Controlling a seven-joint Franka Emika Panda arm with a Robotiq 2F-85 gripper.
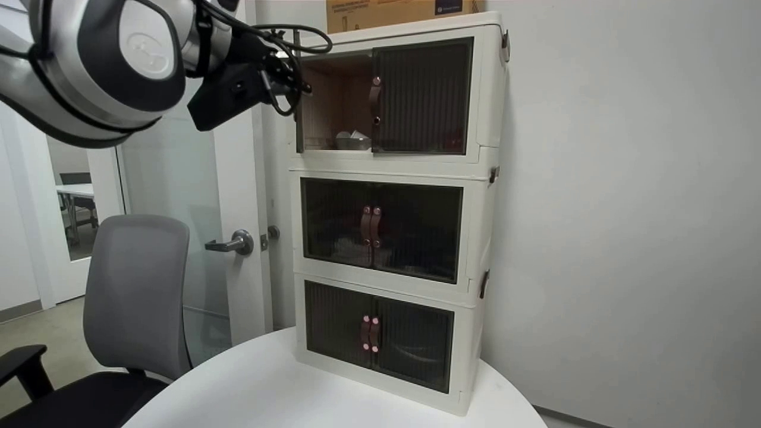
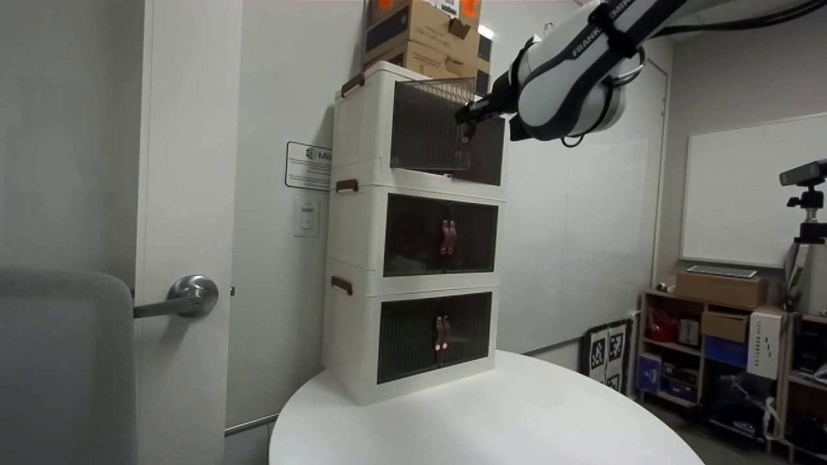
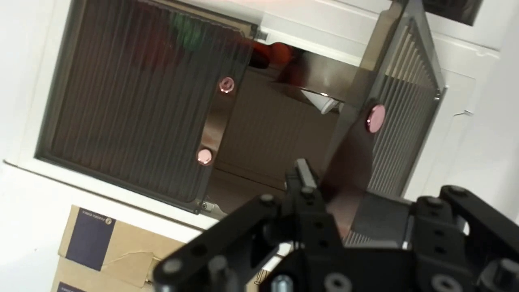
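Note:
The top-left door (image 3: pixel 406 92) of the white cabinet (image 1: pixel 486 93) stands swung outward, its ribbed dark panel seen at an angle in the wrist view. Its brown strap handle (image 3: pixel 348 170) runs between the fingers of my gripper, which is shut on it. Exterior view 2 shows the gripper (image 2: pixel 465 117) at the free edge of that door (image 2: pixel 430 128). Behind the opening, a grey bowl (image 1: pixel 353 142) with white items in it rests on the compartment floor. The top-right door (image 1: pixel 422 96) is closed. In exterior view 1 my fingertips are hard to make out.
The middle doors (image 1: pixel 421 228) and bottom doors (image 1: pixel 414 335) are closed. Cardboard boxes (image 2: pixel 426 39) stand on top of the cabinet. A round white table (image 2: pixel 496 426) carries it, bare in front. A grey chair (image 1: pixel 135 285) is at the left, near a room door (image 1: pixel 246 178).

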